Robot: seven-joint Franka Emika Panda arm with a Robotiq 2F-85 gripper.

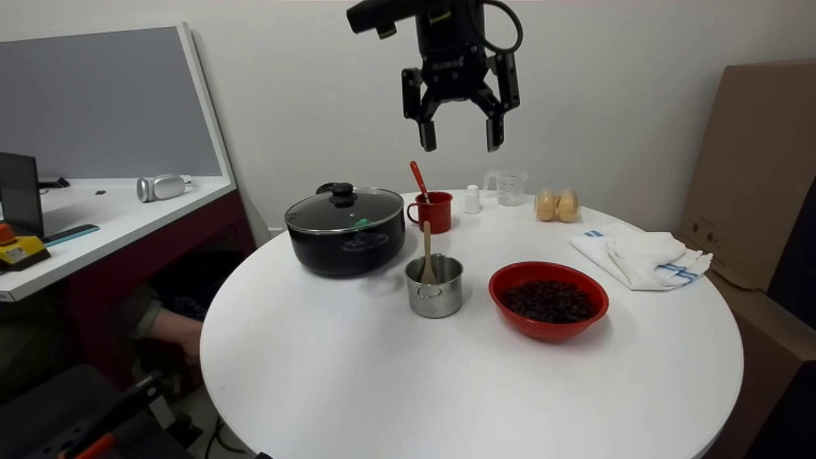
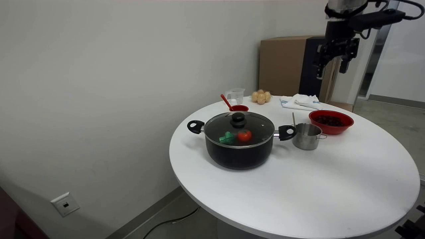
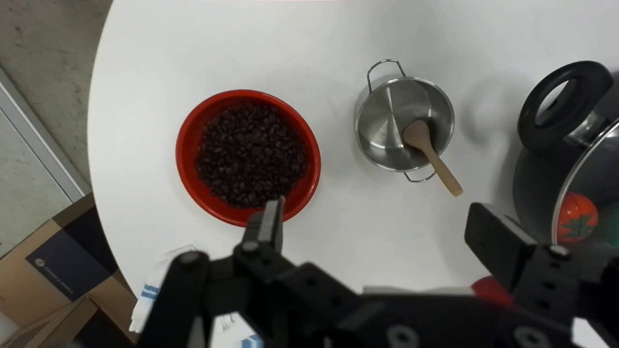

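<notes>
High above the table, my gripper (image 1: 462, 138) stands open and empty, its two fingers wide apart. Below it in the wrist view are a small steel pot (image 3: 383, 124) with a wooden spoon (image 3: 436, 159) leaning in it, and a red bowl (image 3: 184, 152) of dark beans (image 3: 252, 153) to the left. A black lidded pot (image 2: 239, 157) stands beside the steel one; through its glass lid show a tomato (image 2: 244, 136) and something green (image 2: 227, 138). Behind, a red mug (image 1: 438, 214) holds a red-handled utensil (image 1: 418, 177).
At the table's back are a white shaker (image 1: 472, 200), a clear measuring cup (image 1: 510, 188) and a pack of round, tan items (image 1: 556, 205). A folded white towel (image 1: 646, 256) lies at the right. The front of the table (image 1: 428, 390) is clear.
</notes>
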